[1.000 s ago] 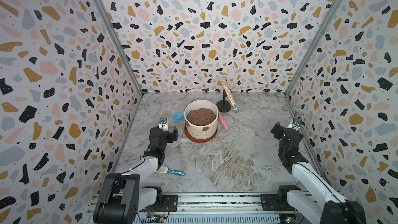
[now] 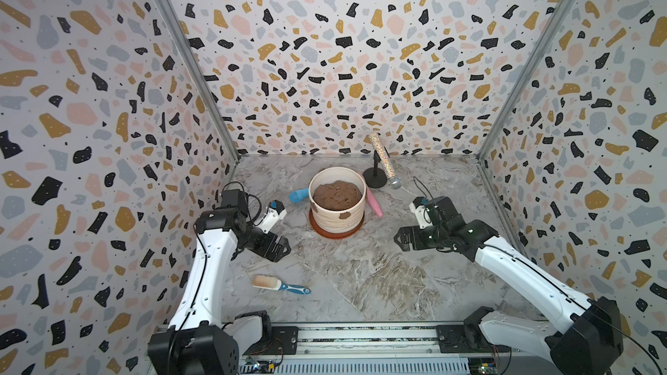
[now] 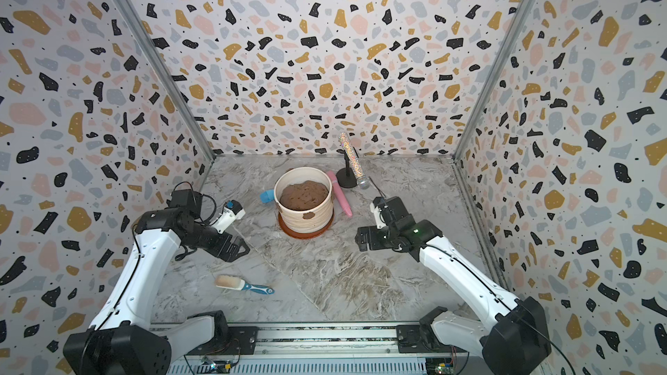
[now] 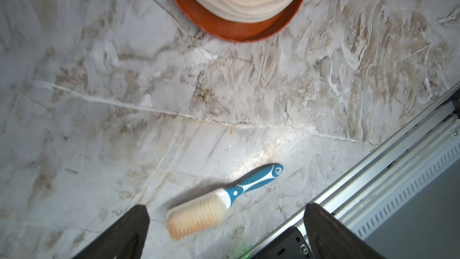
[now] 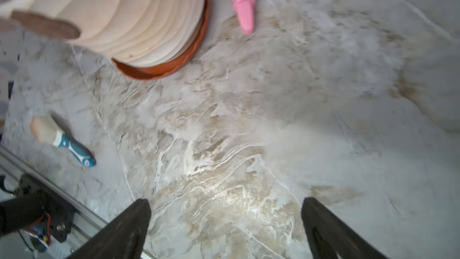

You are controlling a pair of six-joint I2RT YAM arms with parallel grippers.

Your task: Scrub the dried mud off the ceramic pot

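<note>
The cream ceramic pot [image 2: 340,221] is filled with brown soil-like matter and stands on a terracotta saucer [image 2: 337,234]. A brown mud patch [image 2: 345,215] sticks to the front of its wall near the rim. A brush [image 4: 220,201] with pale bristles and a blue-and-white handle lies on the table near the front left. My left gripper [image 2: 279,249] is open and empty, above the table behind the brush and left of the pot. Right of the pot, my right gripper [image 2: 405,239] hangs open, with nothing between its fingers.
Behind the pot, a black stand [image 2: 375,177] carries a glittery tube [image 2: 384,159]. A pink object [image 2: 374,202] lies to the pot's right and a blue one [image 2: 298,195] to its left. The marbled table [image 2: 375,277] is bare in front of the pot.
Both arms have swung and turned. My right gripper has come leftward toward the pot; my left gripper has shifted toward the front, uncovering the brush's bristles. Pot and brush have stayed put.
</note>
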